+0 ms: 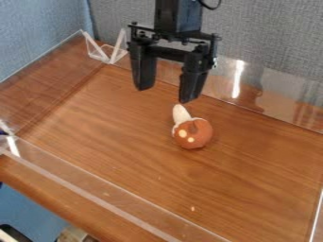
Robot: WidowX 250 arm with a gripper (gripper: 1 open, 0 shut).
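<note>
My black gripper (167, 83) hangs open over the back middle of the wooden table, its two fingers apart with nothing between them. Below it and slightly to the right lies a mushroom-shaped toy (192, 133), with an orange, light-spotted cap and a white stem pointing toward the back.
Clear low walls border the wooden table (151, 180). A clear corner brace stands at the back left corner. The table is otherwise bare around the toy. Small unclear items sit beyond the lower left edge.
</note>
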